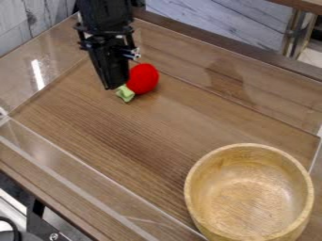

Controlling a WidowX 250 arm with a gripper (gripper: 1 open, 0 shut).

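The black gripper (113,79) is low over the upper left of the wooden table, just left of a red round object (142,77). A small light green piece (124,93) lies below the gripper's fingertips, beside the red object. The gripper looks shut, with nothing visible between its fingers; whether it touches the green piece is unclear.
A large pale yellow bowl (248,193) sits at the lower right. The middle and upper right of the wooden table (151,151) are clear. A wall edge runs along the upper left and a ledge along the top right.
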